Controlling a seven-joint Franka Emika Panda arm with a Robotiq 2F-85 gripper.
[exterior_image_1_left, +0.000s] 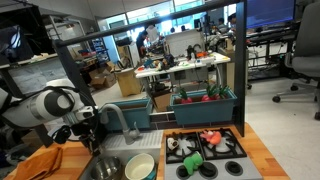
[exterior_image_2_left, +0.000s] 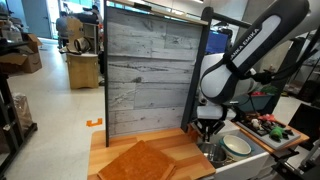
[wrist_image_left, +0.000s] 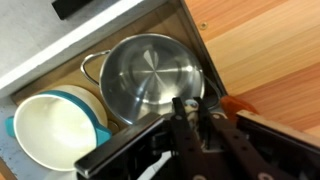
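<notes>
My gripper is over the sink side, close to the rim of a shiny steel pot. Its fingers are closed with a small, pale, shiny piece between them; the rest of that item is mostly hidden, so I cannot tell what it is. In exterior view 1 the gripper hangs above the left part of the sink, near the steel pot. Beside the pot stands a white bowl with a teal rim and handle, also seen in exterior view 2 as a pale bowl.
An orange cloth lies flat on the wooden counter. Another orange item is part of what my gripper holds. The faucet rises behind the sink. To the right is a stove with toy food. Bare wood lies beside the sink.
</notes>
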